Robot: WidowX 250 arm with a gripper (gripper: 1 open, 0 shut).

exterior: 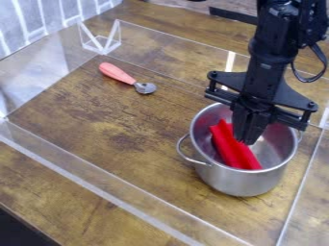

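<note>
A steel pot (pixel 244 178) with side handles stands at the right of the table, and a red object (pixel 233 146) lies inside it. My black gripper (pixel 252 131) reaches down from the top right to the pot's rim, its fingertips over the inside of the pot beside the red object. Its fingers are shut, with nothing visible between them; the gripper's body hides part of the pot's back and interior.
A pink-handled utensil (pixel 122 79) with a metal head lies at the back left. Clear transparent panels edge the wooden table (pixel 103 144), whose middle and front left are bare.
</note>
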